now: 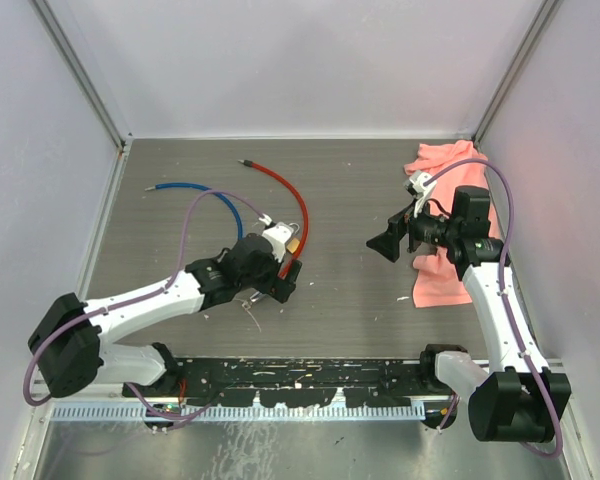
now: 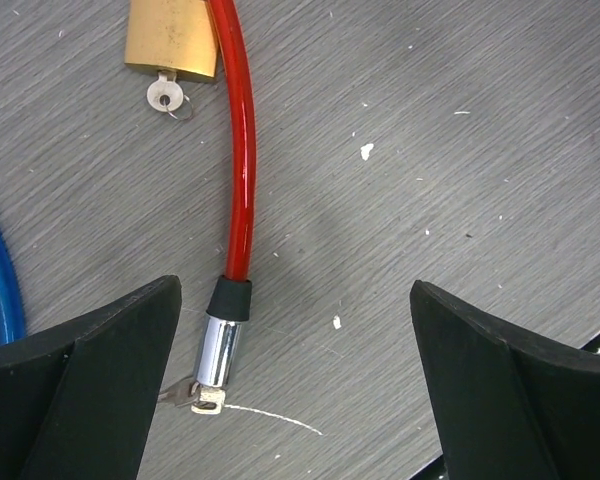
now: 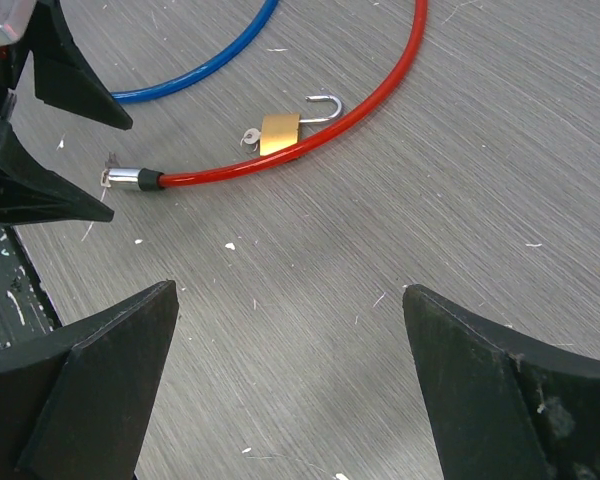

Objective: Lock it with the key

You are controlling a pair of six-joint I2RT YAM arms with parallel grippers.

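A brass padlock (image 3: 279, 133) lies on the grey table, its hooked shackle (image 3: 326, 107) swung open. In its keyhole end sits a small silver key (image 2: 165, 93) on a thin ring. Along the padlock curves a red cable (image 2: 240, 150), whose metal end (image 2: 218, 352) carries other small keys (image 2: 192, 394). My left gripper (image 1: 289, 281) stands open above the table beside the cable, with nothing between its fingers. Well to the right of the padlock, my right gripper (image 1: 377, 248) is open and empty too. In the top view the left arm partly hides the padlock.
A blue cable (image 1: 195, 186) curves on the left side of the table. Crumpled pink cloth (image 1: 440, 287) lies along the right edge, under the right arm. Between the two grippers the table is bare.
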